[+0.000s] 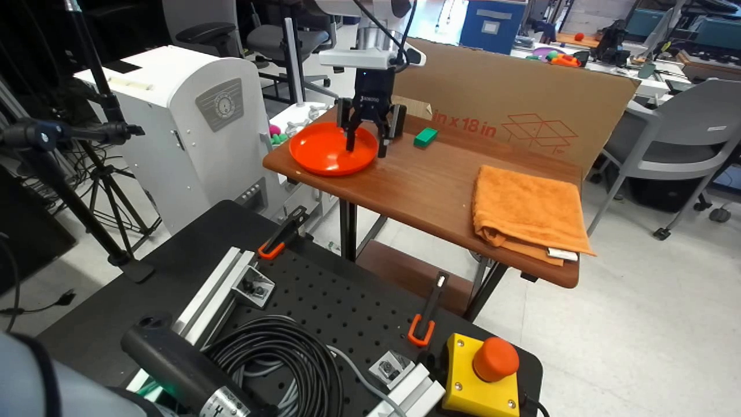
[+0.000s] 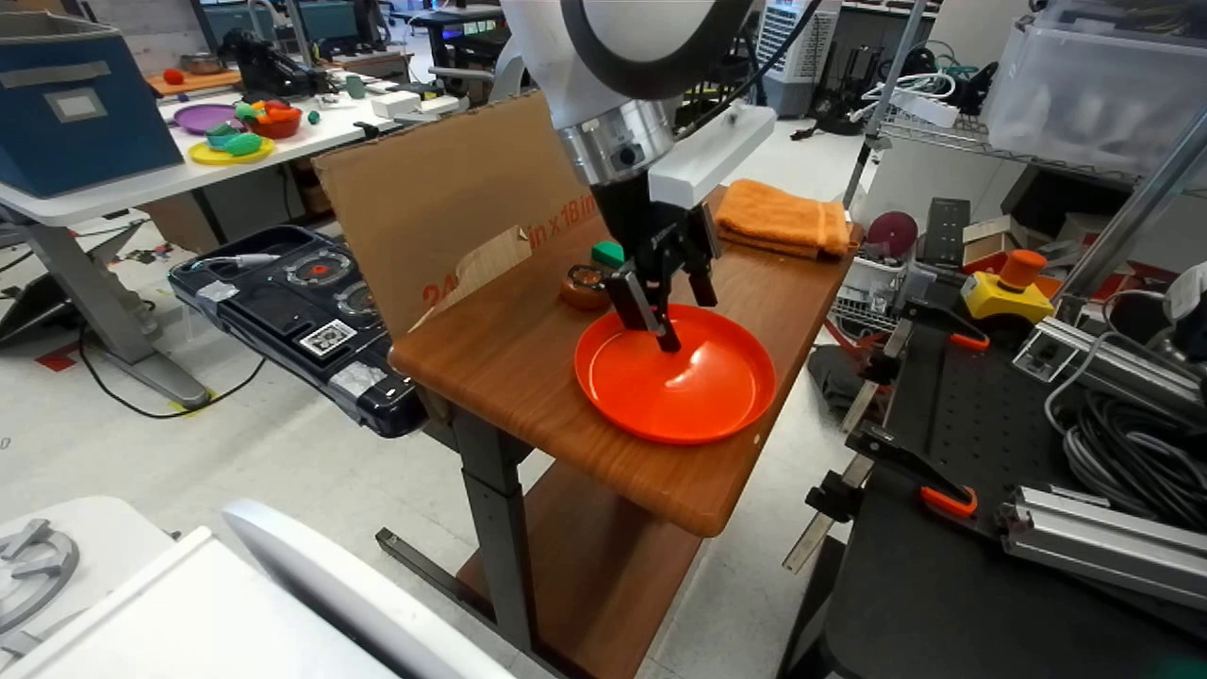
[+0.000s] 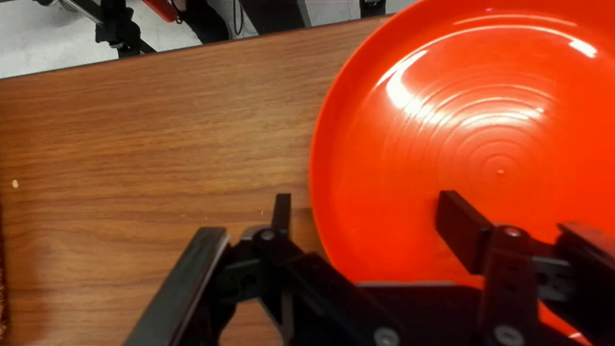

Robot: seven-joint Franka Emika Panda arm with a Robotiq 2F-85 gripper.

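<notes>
An orange-red plate (image 1: 326,156) lies flat near one end of the brown wooden table (image 2: 509,373). Over its rim, my gripper (image 1: 366,146) points downward with its fingers apart. In the wrist view one fingertip (image 3: 281,214) is above bare wood just outside the rim, and the other fingertip (image 3: 461,228) is over the plate's inside. The rim passes through the gap between them, and neither finger visibly grips it. Whether the fingertips touch the plate or table is not clear.
A green block (image 1: 425,136) and a small round brown object (image 2: 584,289) sit near the cardboard wall (image 1: 514,104). At the far end lies a folded orange towel (image 1: 531,212). Between plate and towel the tabletop is mostly clear.
</notes>
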